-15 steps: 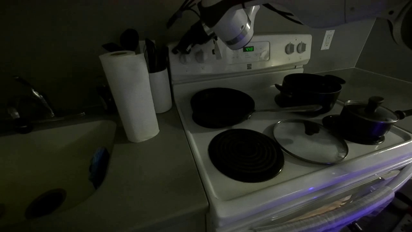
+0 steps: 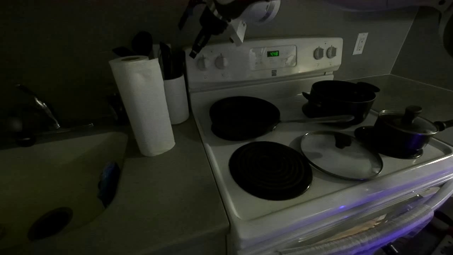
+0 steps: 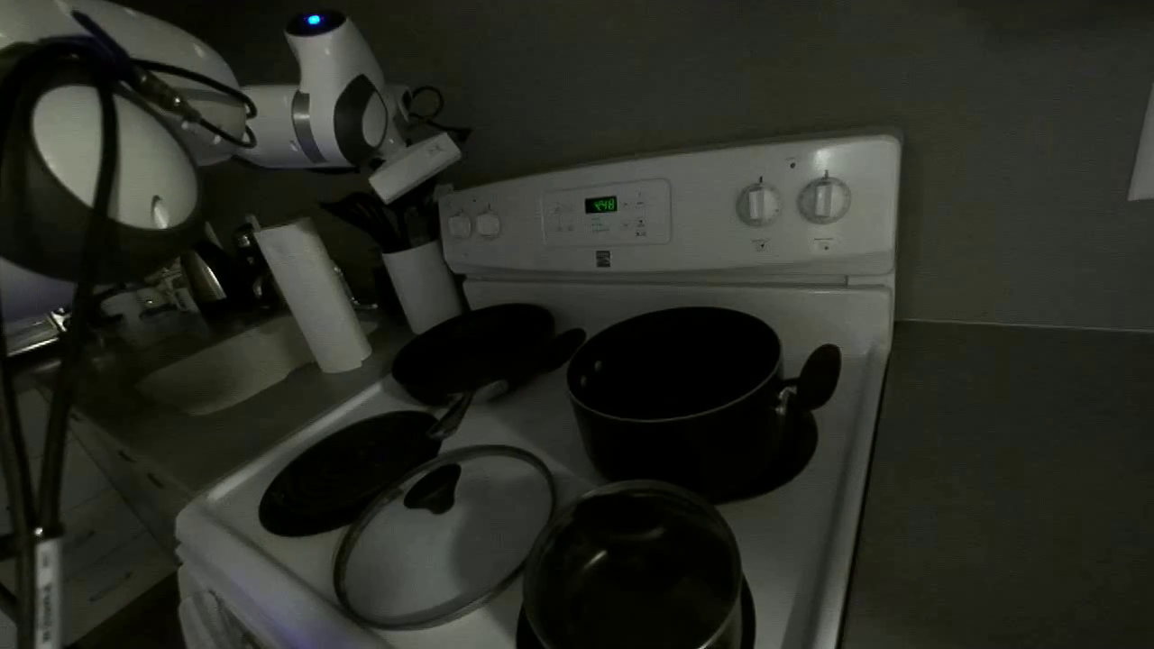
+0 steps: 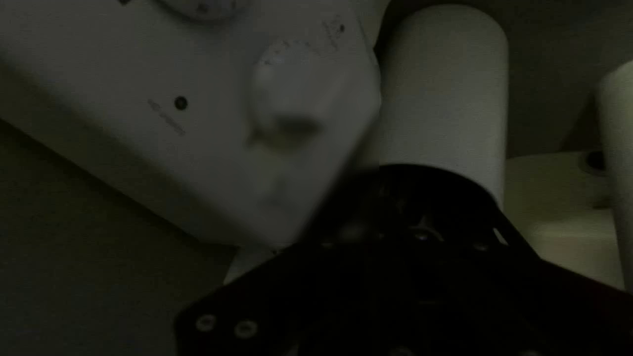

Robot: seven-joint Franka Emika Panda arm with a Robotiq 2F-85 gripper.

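Observation:
High at the back, my gripper [image 2: 194, 53] points down and to the left near the left end of the stove's control panel [image 2: 263, 61]. Its dark fingers appear together as one narrow shape, with nothing visible between them. Two knobs [image 2: 212, 62] are just right of the fingertips in exterior view 1. The wrist view shows a blurred knob [image 4: 285, 89] and a white utensil holder [image 4: 445, 101] beyond the dark gripper body. In exterior view 2 the arm's wrist [image 3: 357, 108] shows, but the fingers are hard to make out.
A paper towel roll [image 2: 144, 106] stands beside the utensil holder, left of the stove. On the stovetop are a frying pan [image 2: 245, 117], a large pot [image 2: 344, 97], a lidded saucepan [image 2: 403, 131] and a loose glass lid [image 2: 339, 157].
The arm has risen and its wrist has turned. My gripper now angles more steeply downward, and its fingers look narrower than before. The cookware and towel roll stay put.

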